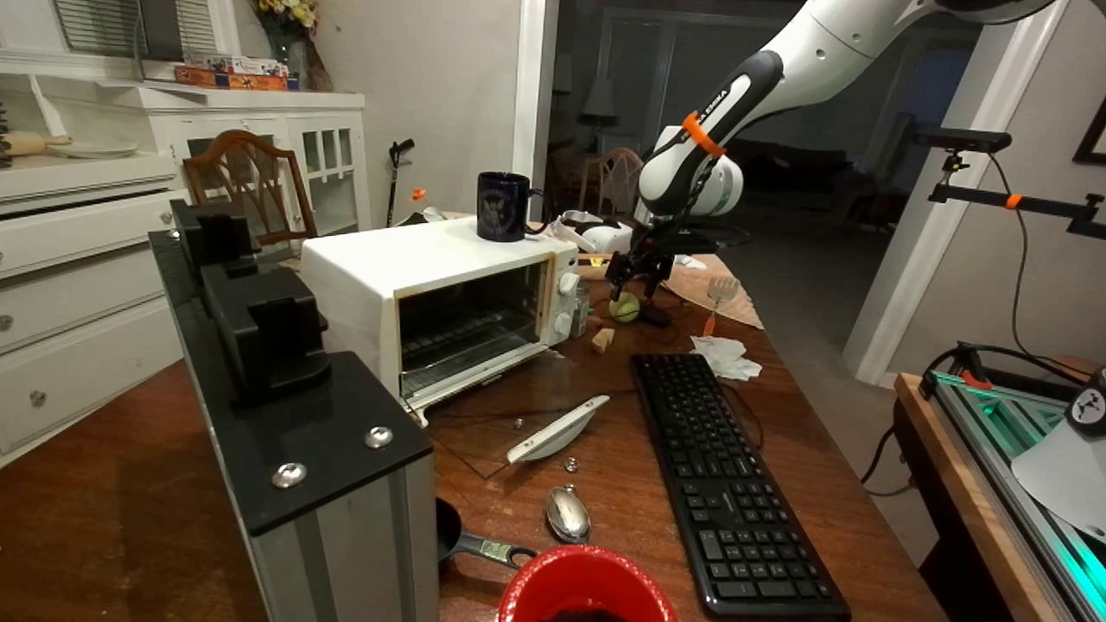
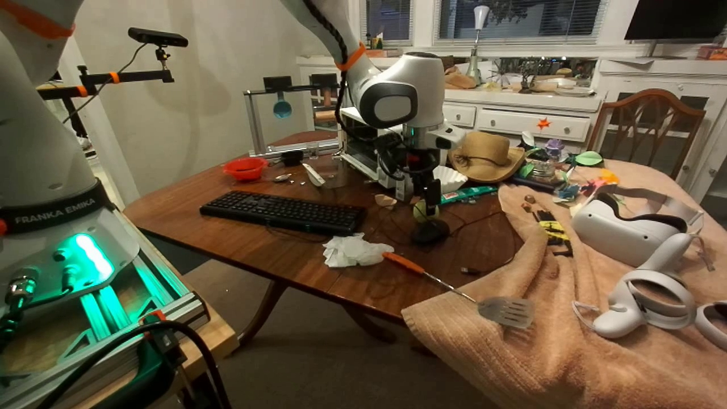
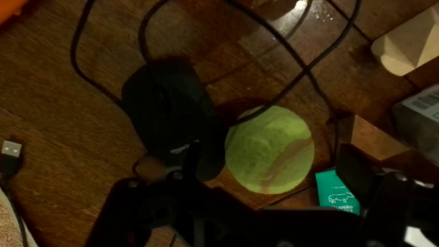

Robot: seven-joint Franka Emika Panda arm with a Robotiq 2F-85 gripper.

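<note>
A yellow-green tennis ball (image 3: 269, 150) lies on the wooden table, touching or almost touching a black computer mouse (image 3: 173, 117). My gripper is open, its dark fingers standing apart on either side of the ball in the wrist view, with nothing held. In exterior view 1 the gripper (image 1: 634, 289) hangs just above the ball (image 1: 624, 307). From the other side, in exterior view 2, a finger partly covers the ball (image 2: 423, 212). A black cable crosses the ball's upper edge.
Close by lie a green packet (image 3: 338, 193), wooden blocks (image 3: 376, 138) and loose cables. A white toaster oven (image 1: 435, 254) with a dark mug (image 1: 503, 207) on top stands beside this area. A black keyboard (image 2: 283, 212), crumpled tissue (image 2: 358, 251) and a spatula (image 2: 504, 311) lie toward the table's near edge.
</note>
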